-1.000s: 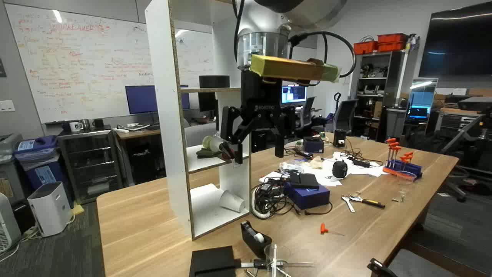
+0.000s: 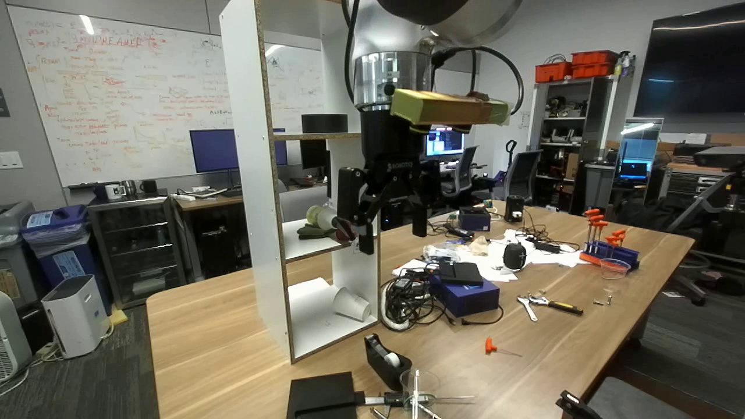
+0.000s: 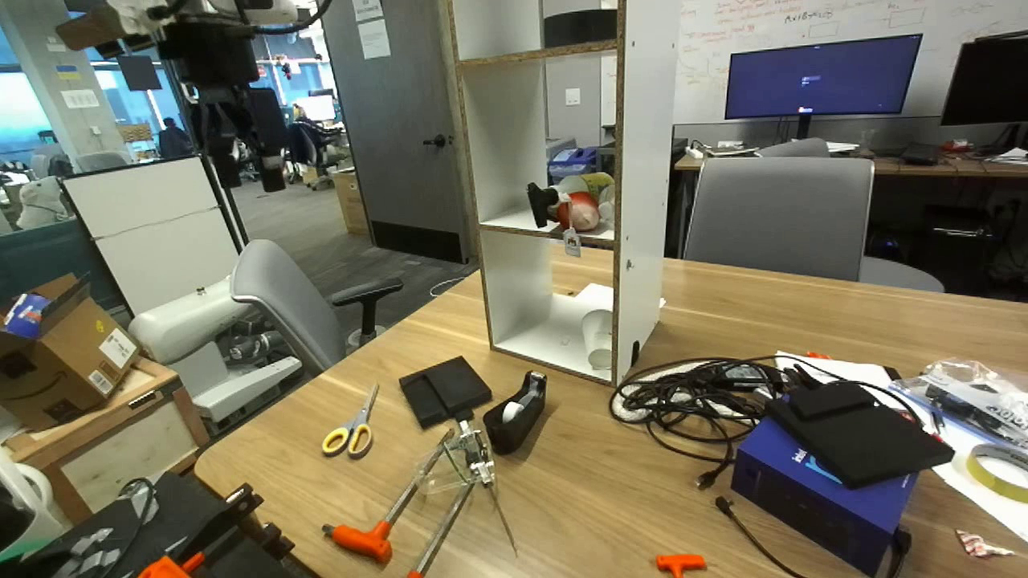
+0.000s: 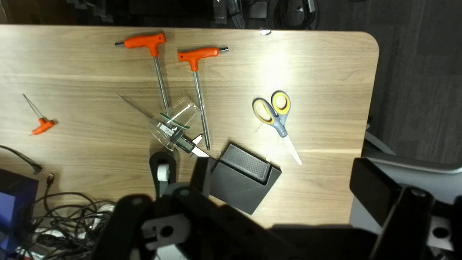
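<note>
My gripper (image 2: 393, 236) hangs high above the table, open, its two fingers wide apart with nothing between them. In the wrist view it points down over the table end, with one finger pad (image 4: 374, 190) at the right. Below lie yellow-and-grey scissors (image 4: 281, 121), a black box-like item (image 4: 242, 184), a black tape dispenser (image 4: 156, 173) and two orange T-handle hex keys (image 4: 145, 41). A digital caliper (image 4: 182, 141) rests by a clear cup (image 4: 184, 112). In the second exterior view, the gripper (image 3: 252, 183) is well left of the white shelf (image 3: 643, 173).
On the shelf's middle level sit a red-and-white item (image 3: 579, 211) and other things; a white cup (image 3: 597, 337) lies tipped below. Tangled black cables (image 3: 689, 400) and a blue box (image 3: 824, 491) crowd the table. Bare wood surrounds the scissors.
The arm and gripper have shifted and turned slightly in the first exterior view, the wrist edging left. The gripper stays open, and the table objects have not moved.
</note>
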